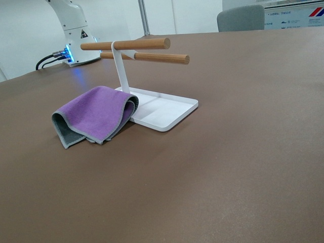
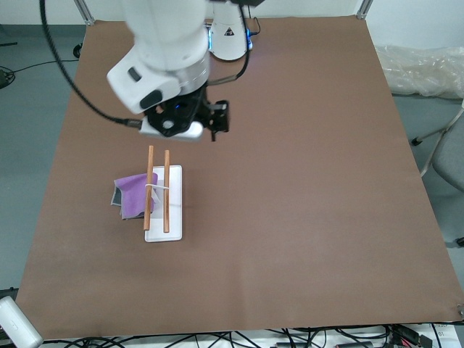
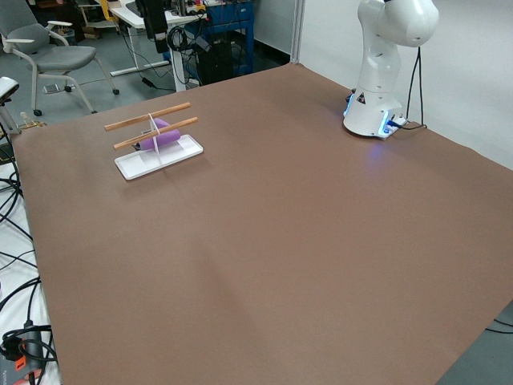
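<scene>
A white stand (image 2: pixel 175 217) (image 1: pixel 167 114) (image 3: pixel 146 164) with two wooden bars sits on the brown table. A purple cloth with grey edging (image 2: pixel 133 196) (image 1: pixel 93 114) (image 3: pixel 168 135) lies bunched against it, on the left in the left and top views. My black gripper (image 2: pixel 214 123) is high in the left view, above and a little right of the stand in that image; whether it is open or shut is hidden by the angle. The gripper does not show in the top or right views.
The robot base (image 2: pixel 228 40) (image 3: pixel 370 116) stands at the table's back edge. The table (image 2: pixel 304 181) is otherwise bare around the stand, with wide free room to the right in the left view. Cables lie beyond the front edge.
</scene>
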